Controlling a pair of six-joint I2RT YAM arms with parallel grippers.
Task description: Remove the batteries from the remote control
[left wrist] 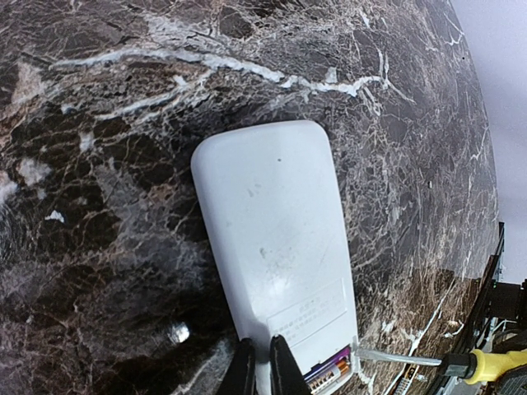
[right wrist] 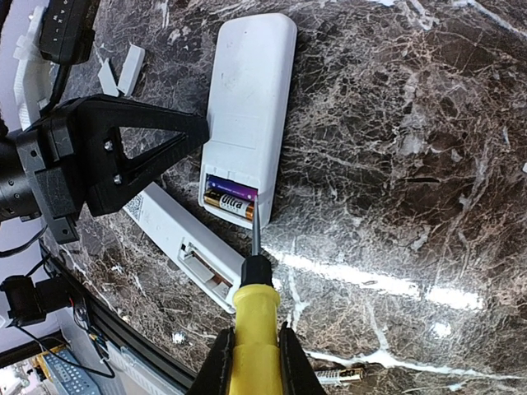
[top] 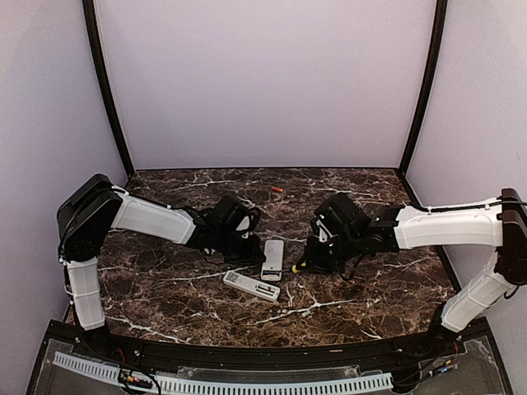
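Observation:
The white remote control (right wrist: 247, 99) lies flat, back side up, its battery bay uncovered. Inside sit a purple battery (right wrist: 230, 188) and, beside it, a black-and-copper battery (right wrist: 228, 203). My left gripper is shut, its fingertips against the remote's left edge; white casing shows between the narrow tips. Between the fingers of my right gripper is the yellow handle of a screwdriver (right wrist: 257, 309). Its metal tip reaches the right end of the bay, at the batteries' ends; whether it touches them I cannot tell.
Close in front lies a second white remote (top: 251, 285), its bay open. A loose battery (right wrist: 338, 375) rests on the marble table near the right gripper. Two small grey pieces (right wrist: 131, 69) lie beyond the left gripper, and a red object (top: 277, 189) at the back.

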